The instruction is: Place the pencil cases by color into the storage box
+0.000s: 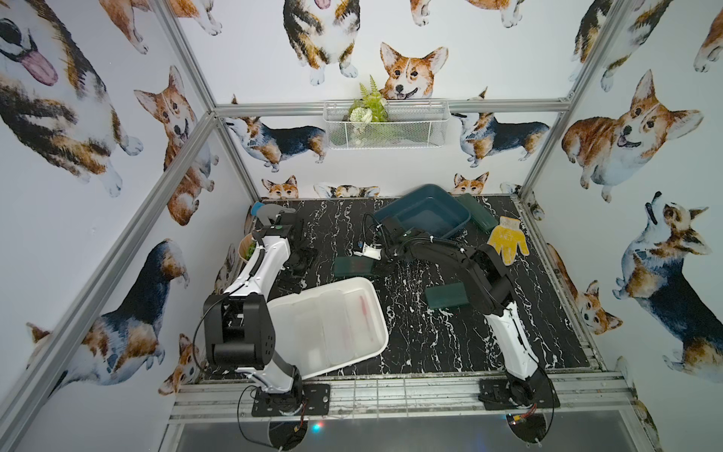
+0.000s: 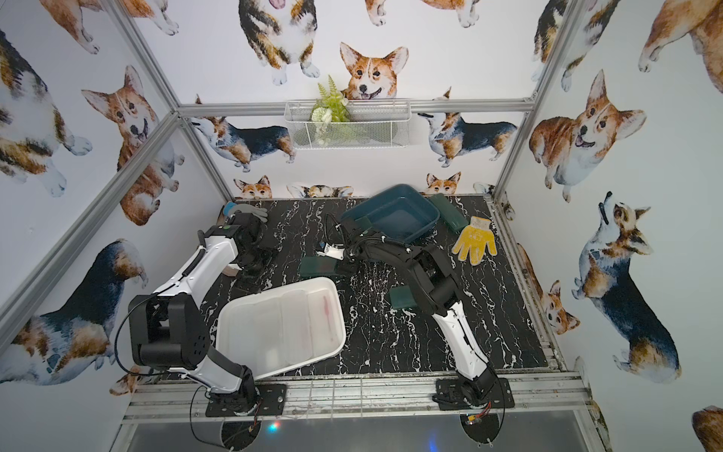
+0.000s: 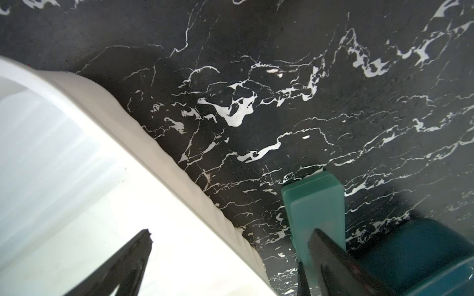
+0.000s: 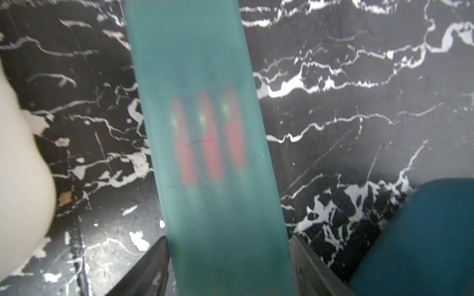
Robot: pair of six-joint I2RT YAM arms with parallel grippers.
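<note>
A green pencil case (image 4: 212, 212) with red pencils on its face lies flat on the black table. My open right gripper has one finger on each side of it. In the top left view that case (image 1: 352, 266) sits just behind the white box (image 1: 382, 331), which looks empty. A second green case (image 1: 446, 296) rests to the right, partly behind my right arm, and another (image 1: 476, 212) stands beside the blue box (image 1: 461, 226). My left gripper is open and holds nothing, up at the left; its right finger overlaps the green case in its view.
A yellow glove (image 1: 510, 241) lies at the right of the table. At the back left a grey-blue glove (image 1: 272, 211) lies near my left arm. A wire basket with a plant (image 1: 365, 120) hangs on the back wall. The table's front right is clear.
</note>
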